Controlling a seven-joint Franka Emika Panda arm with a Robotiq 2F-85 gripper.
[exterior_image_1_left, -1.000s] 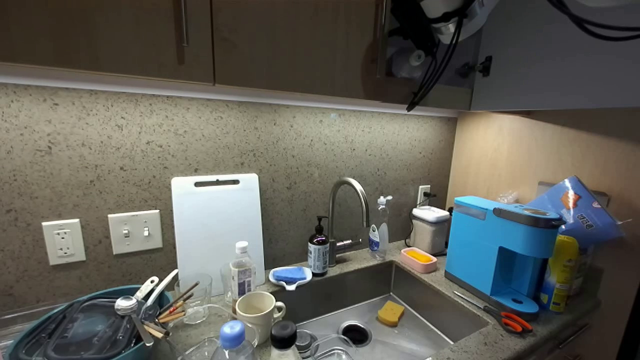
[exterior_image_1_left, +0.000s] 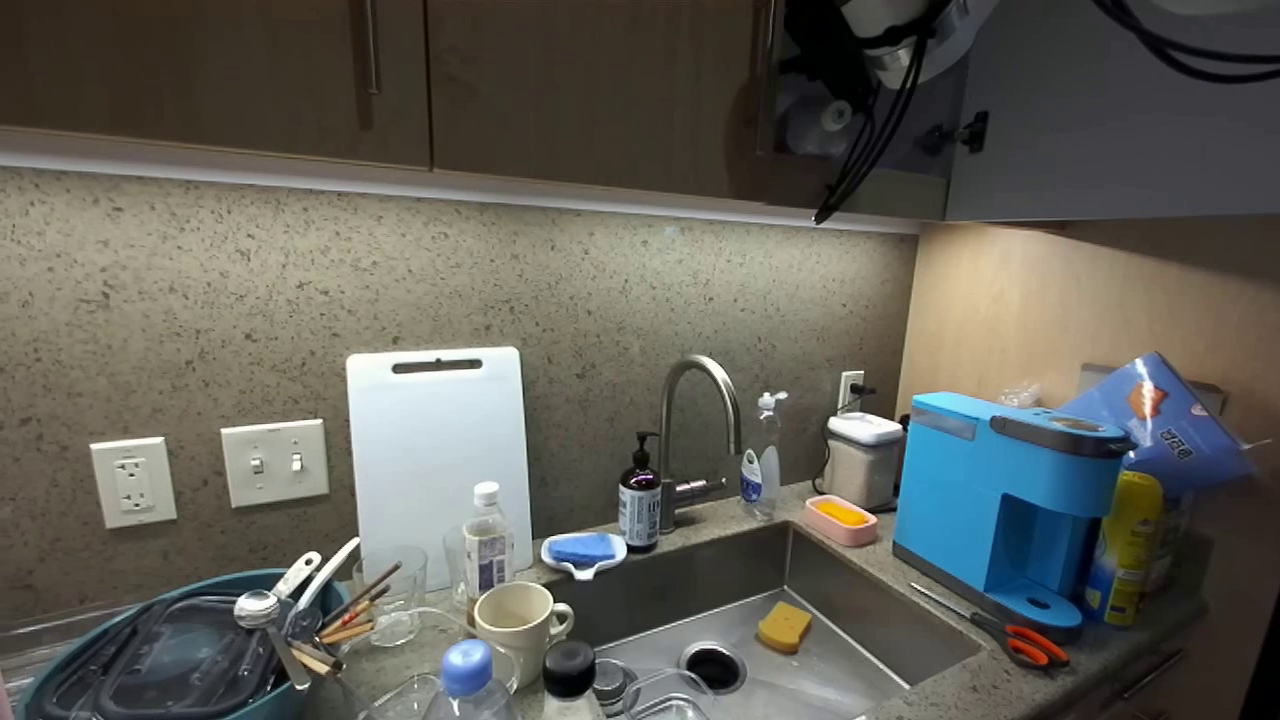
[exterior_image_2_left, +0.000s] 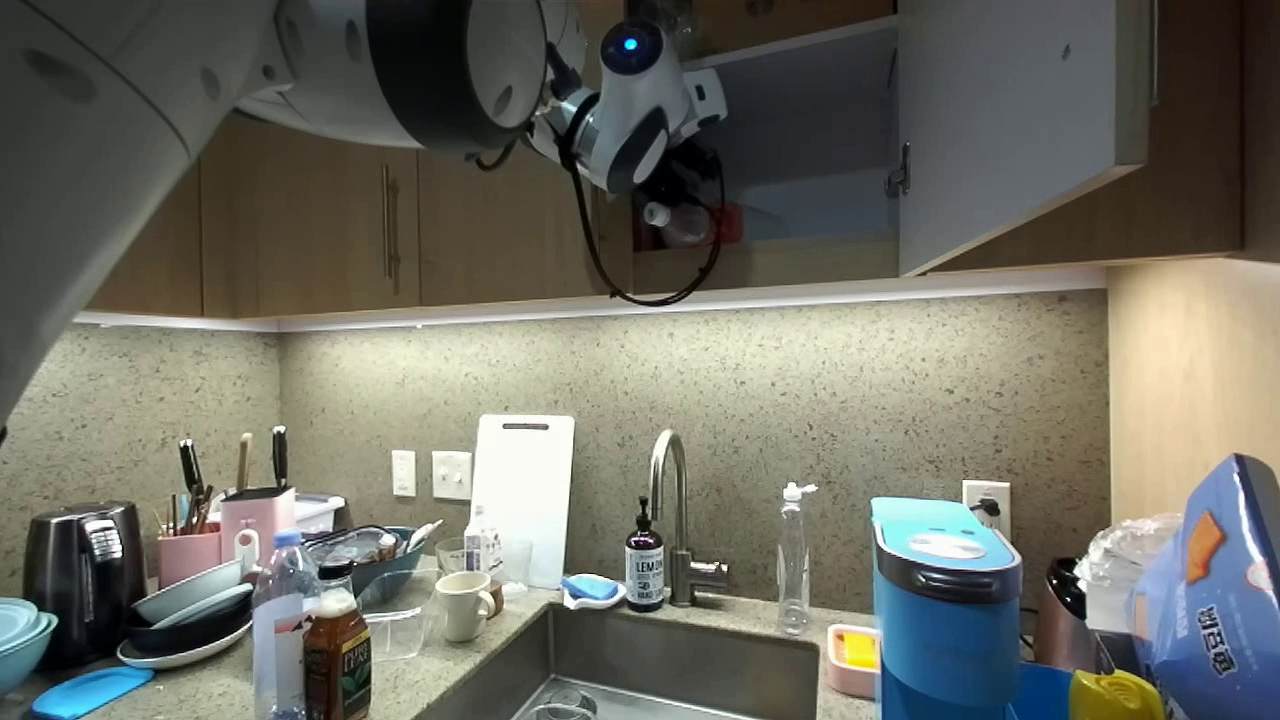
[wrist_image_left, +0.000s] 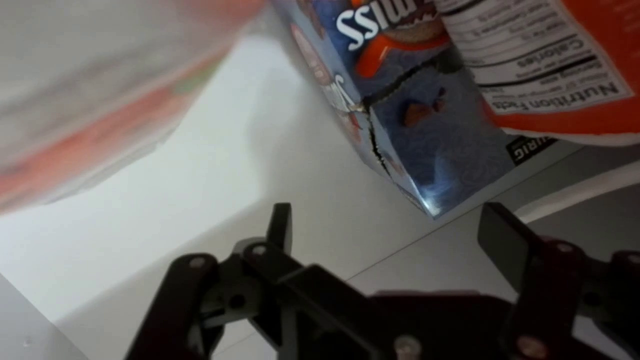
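Observation:
In the wrist view my gripper is open inside the cabinet, its two dark fingers wide apart with only bare white shelf (wrist_image_left: 324, 210) between them. Just beyond the fingertips lies a torn blue Swiss Miss box (wrist_image_left: 444, 162). An orange package with a nutrition label (wrist_image_left: 534, 54) rests against it at the right. A blurred white and orange package (wrist_image_left: 108, 108) fills the upper left, close to the camera. From outside, the gripper is mostly hidden by the arm (exterior_image_2_left: 630, 120) and the cabinet; a clear bottle (exterior_image_2_left: 684, 222) lies near it on the shelf.
The opened cabinet door (exterior_image_2_left: 1020, 132) stands to the right of the arm. A cable (exterior_image_2_left: 654, 300) loops beneath the wrist. Below are the sink (exterior_image_1_left: 720, 624), faucet (exterior_image_1_left: 702, 372), blue coffee maker (exterior_image_1_left: 1008, 492) and a counter crowded with dishes and bottles.
Arm and objects look the same in exterior view 1 as a second ago.

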